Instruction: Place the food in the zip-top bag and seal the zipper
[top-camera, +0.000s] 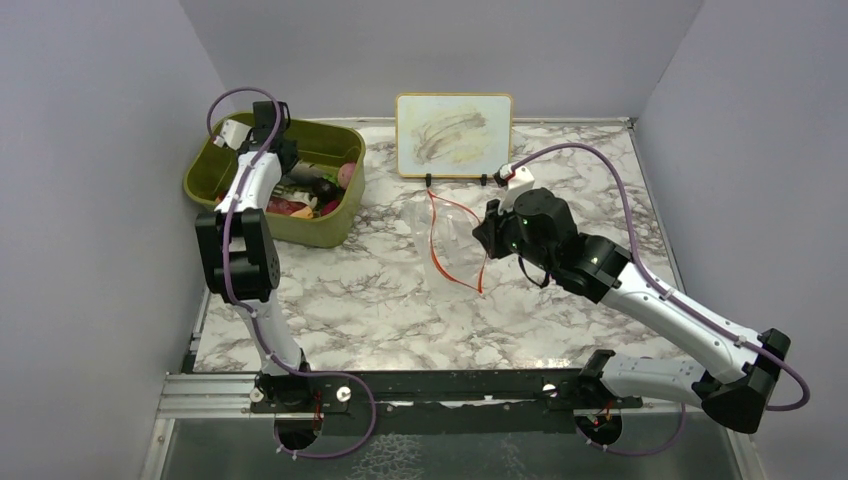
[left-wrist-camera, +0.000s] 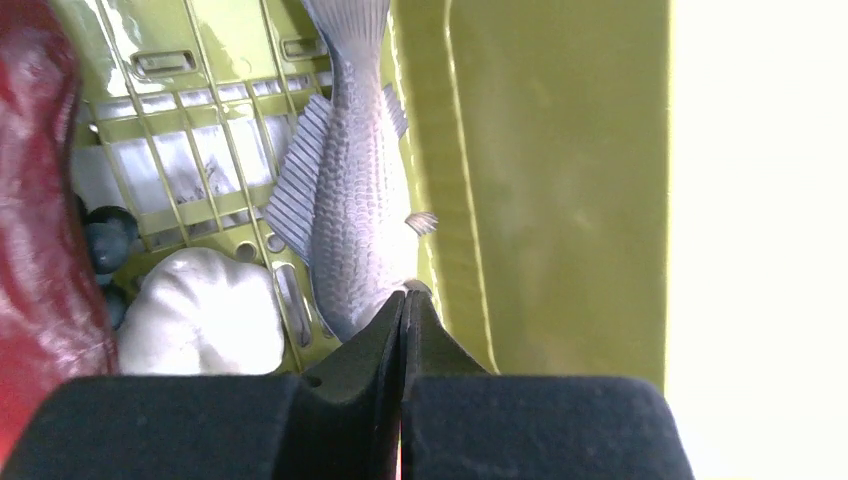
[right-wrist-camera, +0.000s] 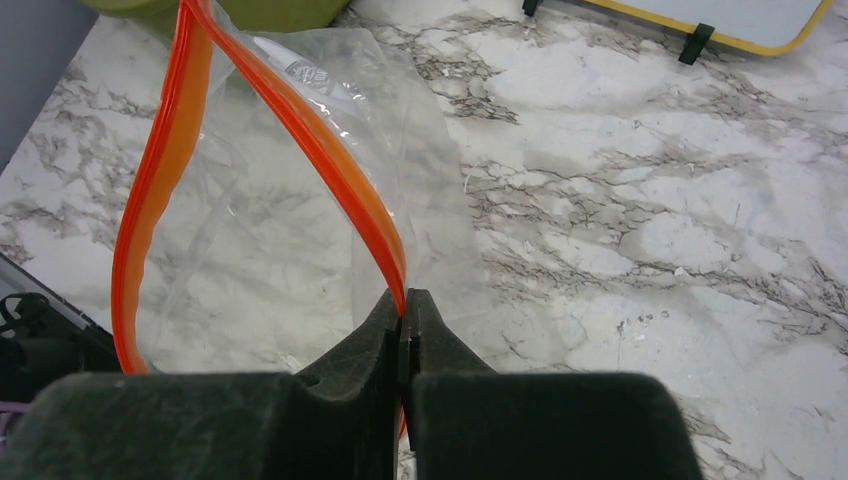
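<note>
A silvery fish (left-wrist-camera: 360, 200) lies on the slatted floor of the green bin (left-wrist-camera: 560, 170), along its side wall. My left gripper is above it, fingertips pressed together with nothing between them; the fish is outside them. In the top view the left arm reaches over the bin (top-camera: 345, 225) and partly covers the fish. The clear zip top bag (right-wrist-camera: 290, 220) with its orange zipper strip stands with its mouth spread on the table. My right gripper is shut on the middle of one side of the bag's zipper edge.
Beside the fish are a white lump of food (left-wrist-camera: 205, 310) and a dark red glossy piece (left-wrist-camera: 40, 220). A dark round item (top-camera: 325, 190) and a pink one (top-camera: 347, 175) sit at the bin's right. A whiteboard (top-camera: 455, 137) stands behind the bag. Marble table front is clear.
</note>
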